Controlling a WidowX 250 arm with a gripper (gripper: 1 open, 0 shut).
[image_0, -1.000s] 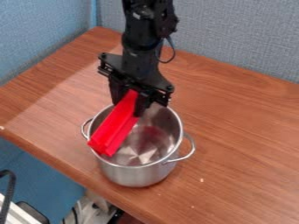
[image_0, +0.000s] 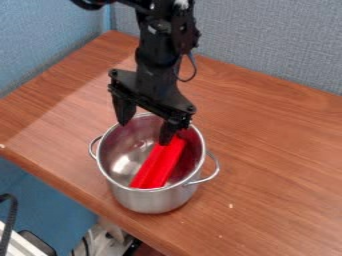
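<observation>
A steel pot (image_0: 118, 170) with two handles sits near the table's front-left edge. A red elongated object (image_0: 156, 165) lies inside it, slanting from the front toward the back right. My black gripper (image_0: 147, 115) is over the pot's back rim, its fingers spread open on either side, above the red object's far end.
The wooden table (image_0: 267, 160) is clear to the right and behind. Blue-grey walls (image_0: 281, 45) stand at the back and left. Cables and some hardware lie beyond the front-left edge.
The red object, earlier held tilted in my gripper over the pot's left side, now lies lower and further right inside the pot. My gripper has opened and released it.
</observation>
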